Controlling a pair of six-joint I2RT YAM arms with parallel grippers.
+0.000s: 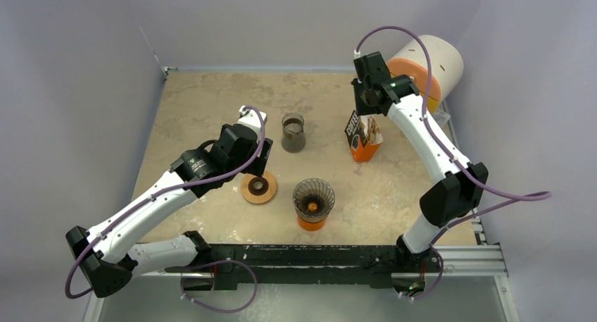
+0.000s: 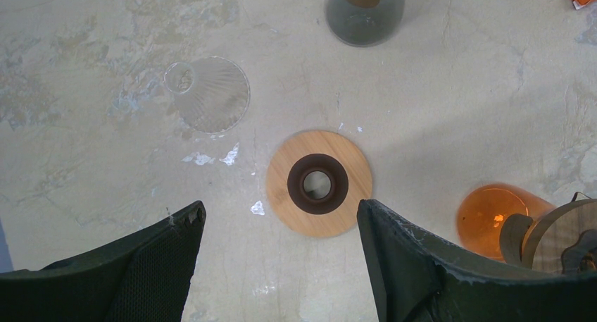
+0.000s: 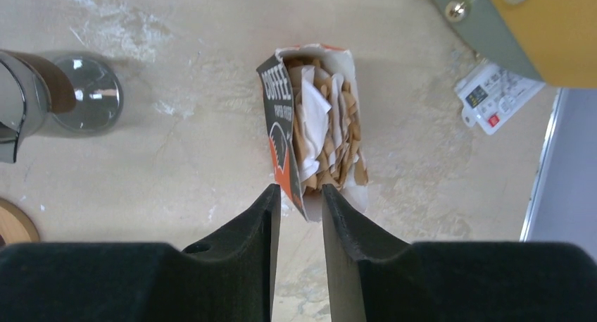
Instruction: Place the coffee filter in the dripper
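Note:
An orange-and-black box of paper filters [image 1: 364, 144] stands right of centre, white and brown papers [image 3: 313, 125] packed upright inside. My right gripper hangs above it, fingertips a little apart, with no filter visible between them. The dripper [image 1: 313, 199] sits on an orange base near the front centre, empty as far as the top view shows. My left gripper is above the wooden ring [image 2: 317, 142], open with nothing between its fingers.
A glass carafe [image 1: 293, 135] stands at the back centre. A white cylinder with orange and yellow panels [image 1: 436, 65] fills the back right corner. The left part of the table is clear except for a transparent glass cup.

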